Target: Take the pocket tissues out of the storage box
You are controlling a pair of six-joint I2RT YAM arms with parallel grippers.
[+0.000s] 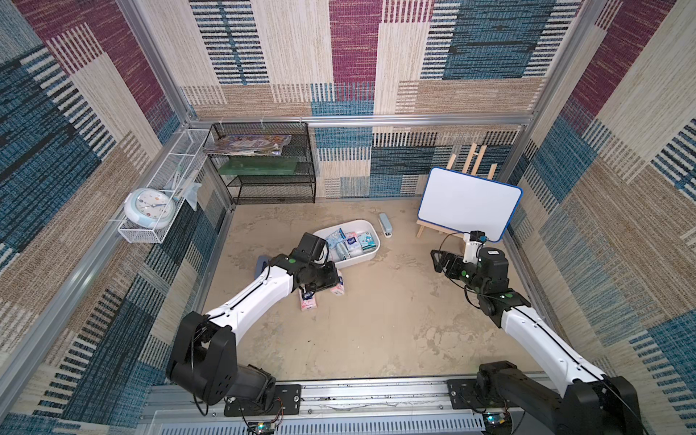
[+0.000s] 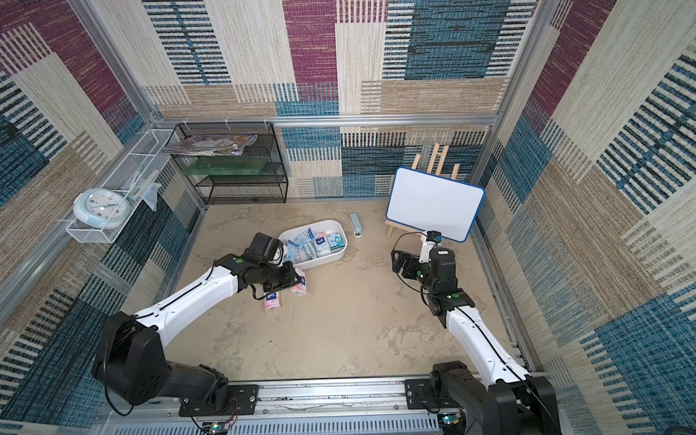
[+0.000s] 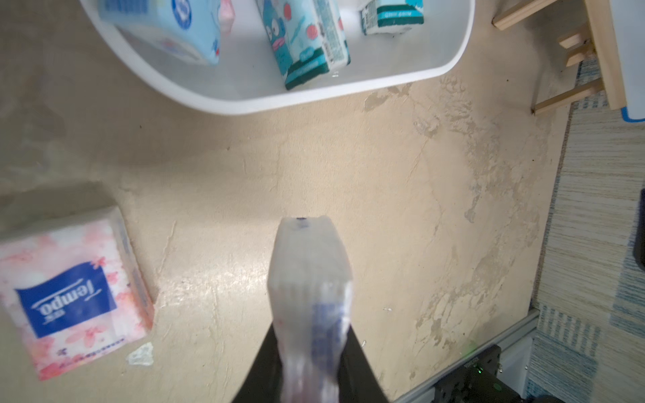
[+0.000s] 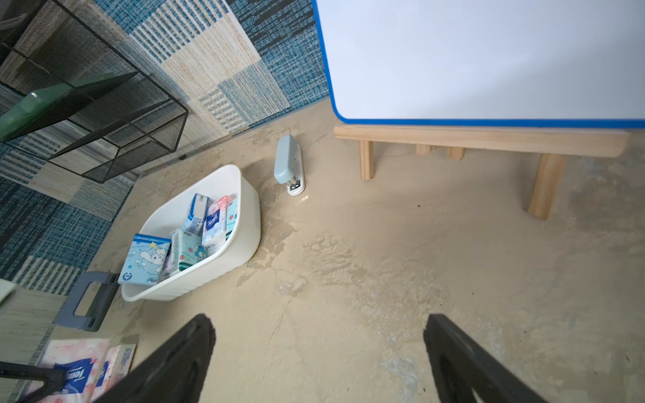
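Observation:
Gripped edge-on, a pink Tempo tissue pack (image 3: 310,288) hangs over the table, my left gripper shut on it. The same pack (image 2: 299,284) shows in front of the box in the top right view. Another pink Tempo pack (image 3: 63,295) lies flat on the table to its left. The white storage box (image 4: 231,262) holds several packs, among them a light blue pack (image 4: 145,260), a green one (image 4: 190,250) and a pink one (image 4: 215,223). My right gripper is open and empty, away at the right.
A blue-grey stapler (image 1: 385,224) stands right of the box. The whiteboard (image 1: 469,203) on its wooden easel is at the back right, and a black mesh rack (image 1: 264,166) at the back left. The table's front middle is bare.

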